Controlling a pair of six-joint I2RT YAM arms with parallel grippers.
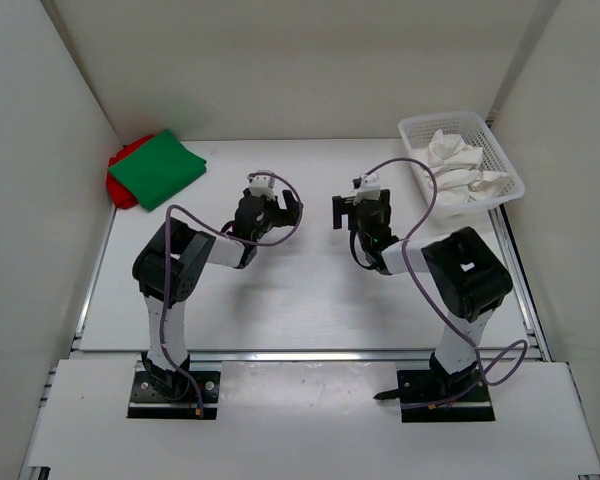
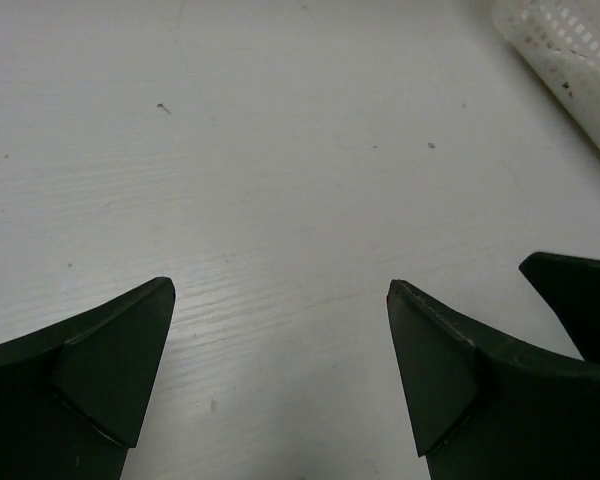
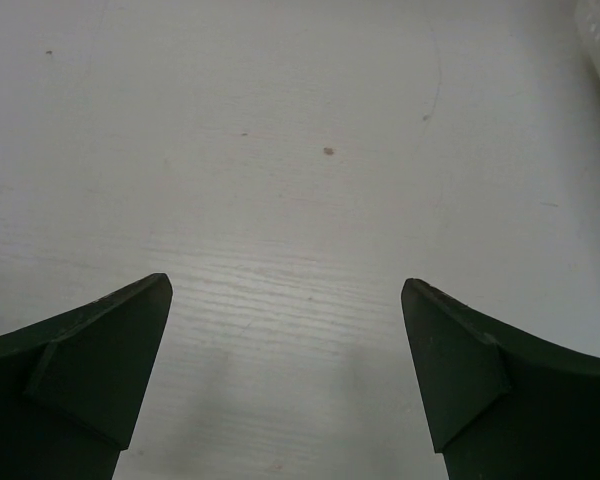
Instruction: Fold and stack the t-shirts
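Note:
A folded green shirt (image 1: 160,170) lies on top of a red one (image 1: 122,190) at the table's far left corner, the red edge sticking out on the left. Crumpled white cloth (image 1: 458,165) fills part of the white basket (image 1: 420,137) at the back right. My left gripper (image 1: 292,208) is open over the middle of the table; only bare tabletop shows between its fingers in the left wrist view. Close by on the right, my right gripper (image 1: 341,212) is open too, with nothing between its fingers.
The white tabletop (image 1: 310,300) is bare across its middle and front. Both grippers are near each other, and a dark tip at the right edge of the left wrist view is apparently part of the other arm. Walls close in the back and sides.

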